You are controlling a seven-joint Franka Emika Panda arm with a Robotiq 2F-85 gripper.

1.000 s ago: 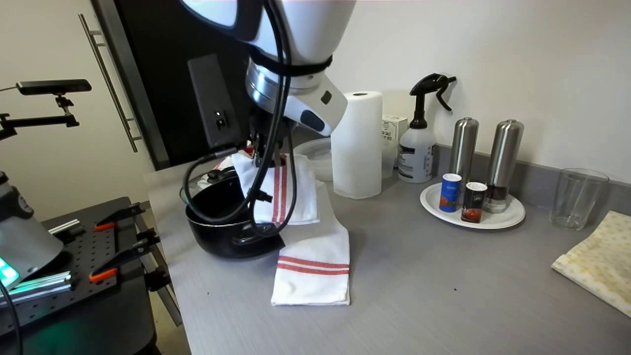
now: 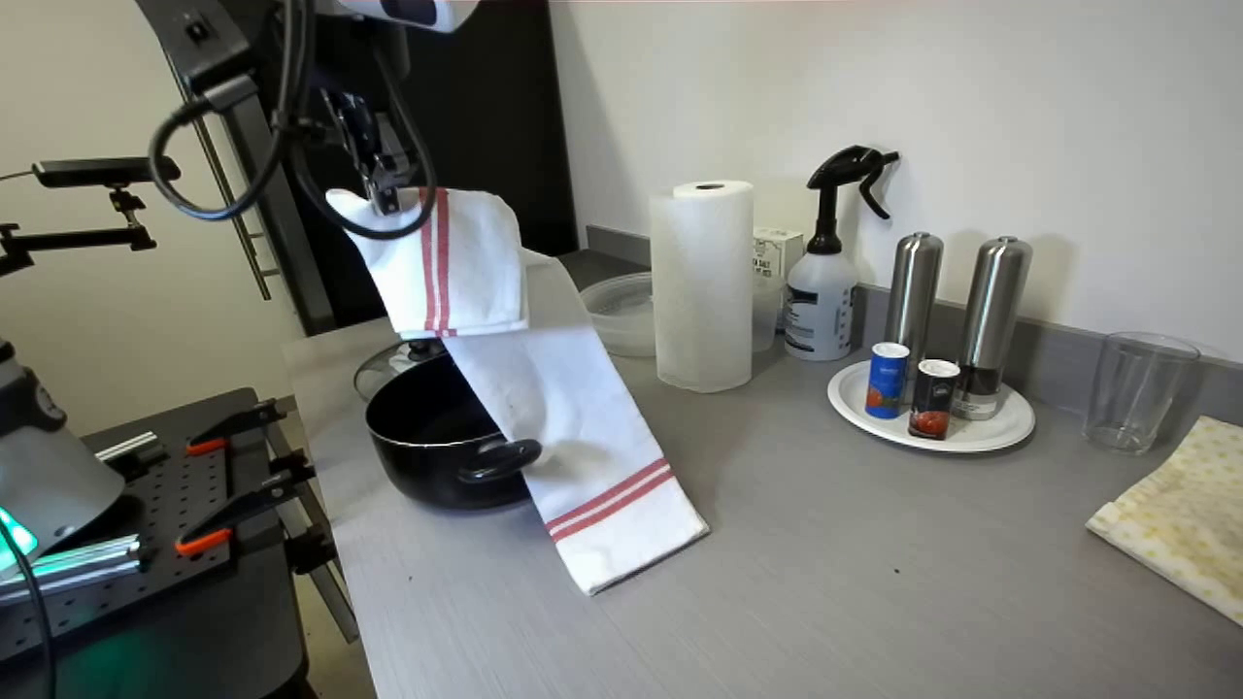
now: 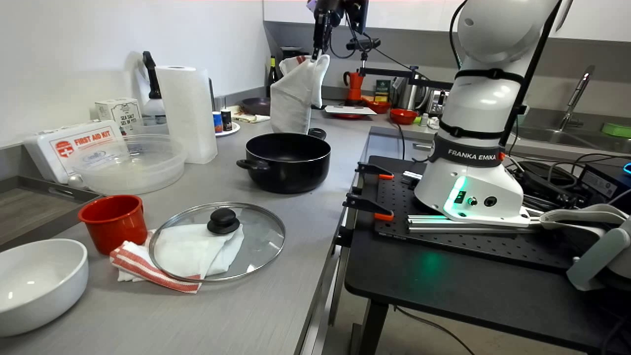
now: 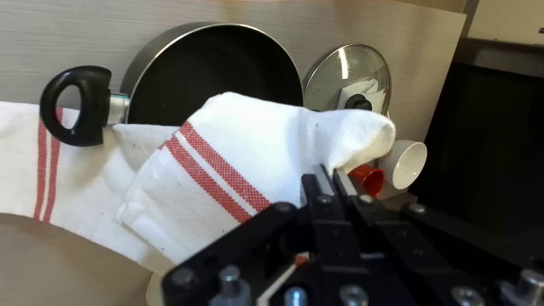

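A white towel with red stripes (image 2: 608,443) hangs from my gripper (image 2: 390,192), which is shut on its upper part. In the wrist view the cloth (image 4: 245,148) bunches at the fingertips (image 4: 322,178), and a folded flap spreads to the left. Its lower end rests on the counter beside the black pot (image 2: 437,402), passing close by the pot's handle (image 2: 501,460). The pot (image 3: 288,159) stands upright without its lid, and its visible inside looks empty. From exterior view 2, the towel (image 3: 294,97) hangs behind the pot.
A glass lid (image 3: 195,248) lies on another striped cloth (image 3: 148,266), near a red cup (image 3: 114,222) and a white bowl (image 3: 41,284). A paper towel roll (image 2: 702,285) and a plate with shakers (image 2: 856,396) stand toward the wall. The front right counter is clear except for a yellow-patterned cloth at the right edge.
My gripper has risen and moved left in exterior view 1, lifting the towel's upper part. The towel's lower end now lies slanted on the counter. The pot has stayed put.
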